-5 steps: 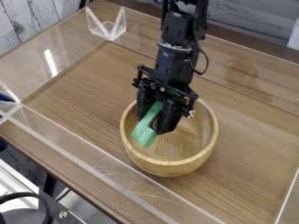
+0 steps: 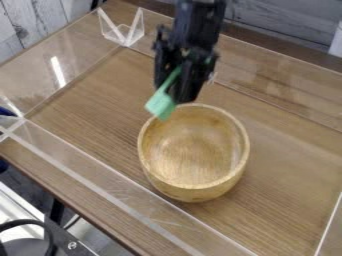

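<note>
My black gripper (image 2: 179, 72) hangs in the upper middle of the camera view, with a green object (image 2: 162, 98) at its lower end, tilted toward the lower left. The object is above the rear-left rim of a round wooden bowl (image 2: 193, 170). The bowl's visible inside looks empty. The fingers are hard to make out against the dark wrist, so I cannot tell how they stand on the green object.
A small clear wire or plastic rack (image 2: 122, 26) stands at the back left. Bare wooden table (image 2: 80, 120) lies left and right of the bowl. A black cable loops at the bottom-left corner.
The gripper and green object have risen up and back, from down inside the bowl to above its rear rim, uncovering the bowl's interior.
</note>
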